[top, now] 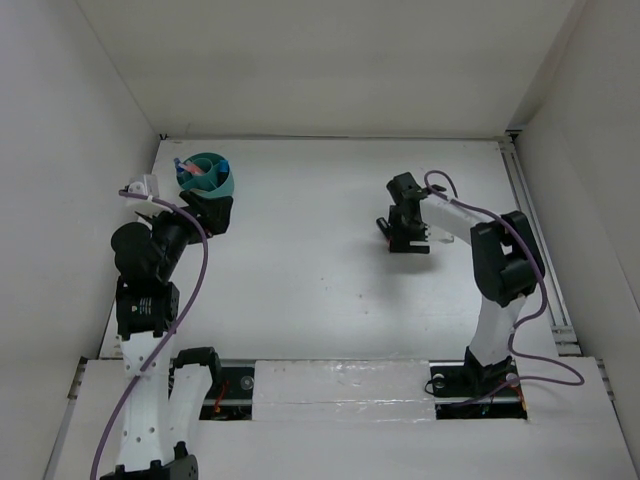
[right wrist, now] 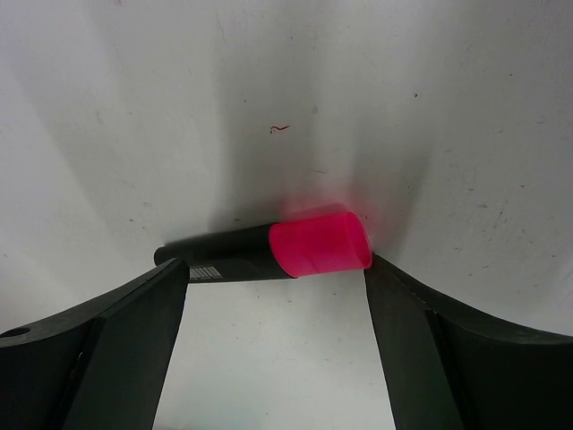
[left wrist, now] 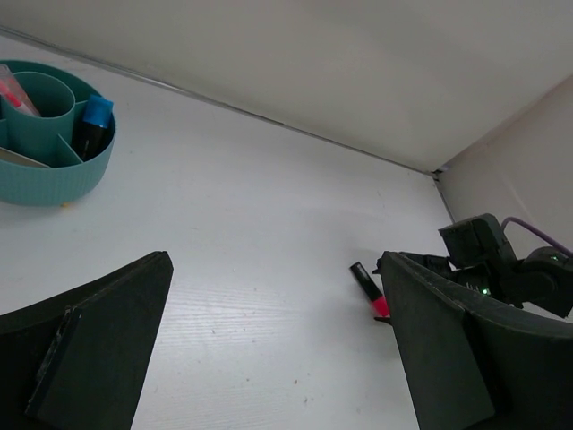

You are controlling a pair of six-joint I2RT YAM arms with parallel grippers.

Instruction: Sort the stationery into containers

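Note:
A black marker with a bright pink end [right wrist: 318,244] lies on the white table. In the right wrist view it stretches between the spread fingers of my right gripper, its pink end beside one fingertip and its black end by the other; I cannot tell whether they touch. The left wrist view also shows this marker [left wrist: 365,281], partly behind a finger. A round teal organizer [left wrist: 67,186] holds a blue-capped marker [left wrist: 94,125] and a pink-and-clear item [left wrist: 16,92]. My left gripper is open and empty, close in front of the organizer.
The middle of the table [top: 300,250] is clear. Walls enclose the back and both sides. A purple cable [top: 522,245] runs along the right arm, another [top: 200,275] along the left.

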